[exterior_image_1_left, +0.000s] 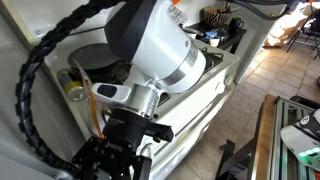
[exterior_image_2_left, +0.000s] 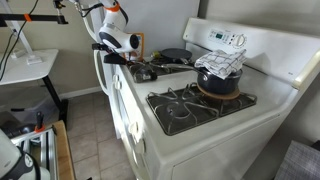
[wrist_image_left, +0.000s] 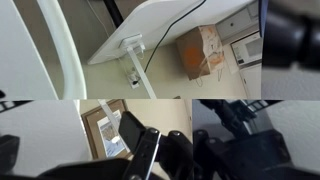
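The white-and-black arm fills the foreground of exterior view 1, its dark gripper (exterior_image_1_left: 110, 158) low at the left in front of the stove. Small in exterior view 2, the arm (exterior_image_2_left: 118, 38) stands at the far end of the counter. Dark gripper parts line the bottom of the wrist view, with nothing visibly held; the fingers stand open. A dark pot (exterior_image_2_left: 220, 82) with a crumpled cloth or foil-like cover sits on a round brown board (exterior_image_2_left: 226, 101). Beyond it lies a black pan (exterior_image_2_left: 175, 54).
The stove's front burner grates (exterior_image_2_left: 187, 108) are bare. A can (exterior_image_1_left: 69, 83) stands near the wall. Beside the arm is a table edge (exterior_image_1_left: 264, 145). The wrist view looks toward a cardboard box (wrist_image_left: 200, 52) and a white tabletop (wrist_image_left: 150, 25). Open floor (exterior_image_1_left: 205, 145) lies before the stove.
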